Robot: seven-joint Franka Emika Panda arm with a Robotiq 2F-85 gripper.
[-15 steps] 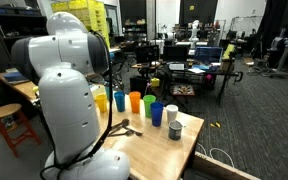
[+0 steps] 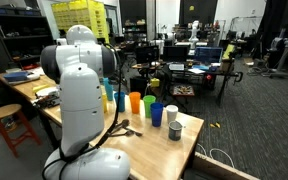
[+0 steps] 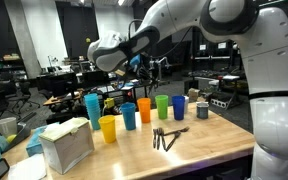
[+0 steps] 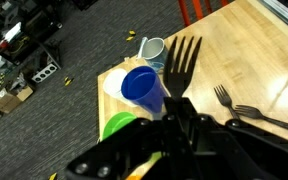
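In the wrist view my gripper is shut on a dark fork [image 4: 180,68], its tines pointing away from the fingers. The handle end is hidden between the fingers. Exterior view 2 has the gripper [image 3: 150,72] raised above the row of cups; the held fork is too small to make out there. More forks [image 3: 164,138] lie on the wooden table [image 3: 224,140], including two forks [image 4: 224,98] clearly visible from the wrist. A blue cup [image 4: 142,88] and a green cup [image 4: 117,122] appear below the gripper.
A white cup [image 2: 171,113] and a grey metal mug [image 2: 175,130] stand near the blue cup. Orange, yellow and light-blue cups continue the row, with a white box [image 3: 67,145] at its left end. The table's front is mostly bare.
The arm's upper part has swung a little right and lower in exterior view 1. Cups and table forks have stayed where they were.
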